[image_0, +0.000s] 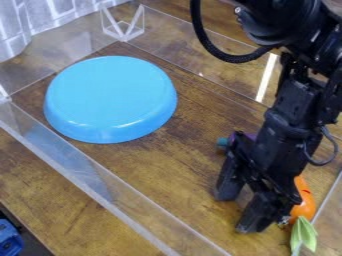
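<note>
My black gripper (247, 190) is lowered onto the wooden floor of a clear-walled tray at the right, its fingertips down at the surface beside an orange carrot-like object (302, 200) with pale green leaves (303, 236). A small teal and purple object (227, 143) is mostly hidden behind the gripper. Whether the fingers are open or shut, or hold anything, I cannot tell from this dark shape.
A large upturned blue bowl or disc (110, 98) occupies the upper left. Bare wood (134, 170) lies left of the gripper. Clear walls edge the tray, and a small blue object (10, 240) sits outside at the lower left.
</note>
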